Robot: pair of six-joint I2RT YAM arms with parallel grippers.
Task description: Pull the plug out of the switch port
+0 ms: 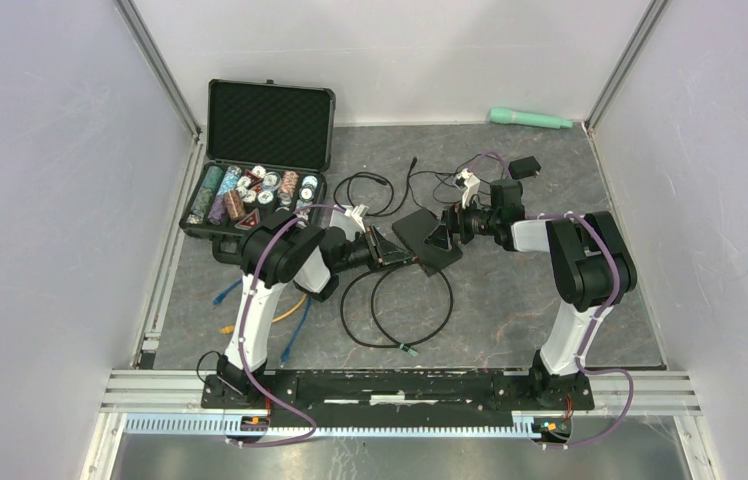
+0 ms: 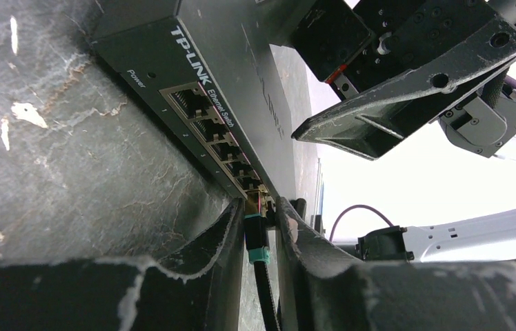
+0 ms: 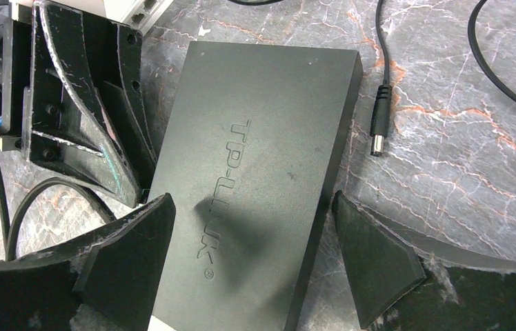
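Note:
A black TP-LINK switch (image 1: 420,235) (image 2: 234,89) lies on the grey floor between my grippers, its row of ports visible in the left wrist view. A black cable's plug (image 2: 256,231) with teal bands sits at the lowest port, and my left gripper (image 1: 408,257) is shut on it. Whether the plug is still fully seated cannot be told. My right gripper (image 1: 445,233) stands open over the switch, its fingers either side of the body.
An open case of chips (image 1: 202,182) is at back left, a mint tube (image 1: 530,117) and small black adapter (image 1: 523,167) at back right. Black, blue and yellow cables lie around; a DC plug (image 3: 381,110) lies beside the switch. The front right floor is clear.

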